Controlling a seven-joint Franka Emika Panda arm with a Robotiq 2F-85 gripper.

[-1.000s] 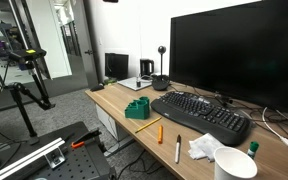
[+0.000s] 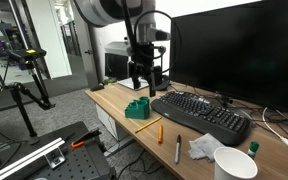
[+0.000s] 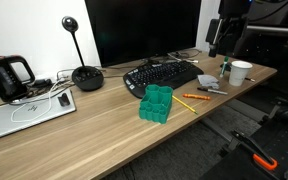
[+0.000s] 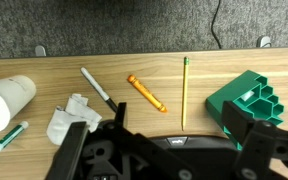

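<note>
My gripper hangs above the desk, its two dark fingers wide apart and nothing between them. It also shows in exterior view 1, over the desk near the keyboard. In the wrist view, an orange crayon [image 4: 147,93] lies left of a yellow pencil [image 4: 185,90]. A green holder with open compartments [image 4: 246,98] sits at the right, partly covered by a finger. On the left are a black and white marker [image 4: 98,88], a crumpled white tissue [image 4: 72,117] and a white cup [image 4: 8,102]. Beyond the cup lies a green-capped marker [image 4: 4,142].
A black keyboard [image 2: 200,115] lies behind the loose items, in front of a large monitor [image 2: 239,55]. A black round-headed desk device [image 3: 85,75] and an electric kettle [image 3: 11,80] stand farther along. Bare desk [image 3: 74,135] extends past the holder.
In exterior view 1 the arm has come down from the top of the picture toward the desk, bringing the gripper fully into view. The desk items have not moved.
</note>
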